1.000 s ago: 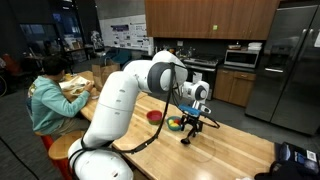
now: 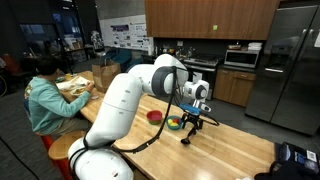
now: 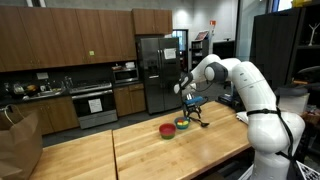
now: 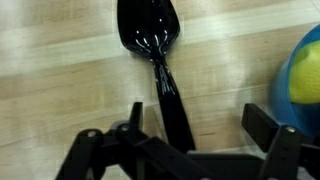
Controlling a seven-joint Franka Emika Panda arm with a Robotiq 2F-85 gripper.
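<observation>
On the wooden table lies a black spoon (image 4: pixel 170 85), its bowl toward the top of the wrist view and its handle running down toward my gripper. The gripper is open, one finger at each side of the handle's line, with no contact visible. The handle's lower end passes out of sight behind the gripper body. To the right in the wrist view is part of a blue bowl (image 4: pixel 283 95) with a yellow thing (image 4: pixel 306 75) in it. In exterior view 1 the spoon (image 2: pixel 185 141) shows as a small dark shape below the gripper (image 2: pixel 188 127).
A red bowl (image 3: pixel 167 131) stands beside the blue bowl (image 3: pixel 182 124) on the table. A brown paper bag stands on the table's near part (image 3: pixel 135 160), at the left, in exterior view 2. A person (image 2: pixel 55 100) sits at the table's left side in exterior view 1.
</observation>
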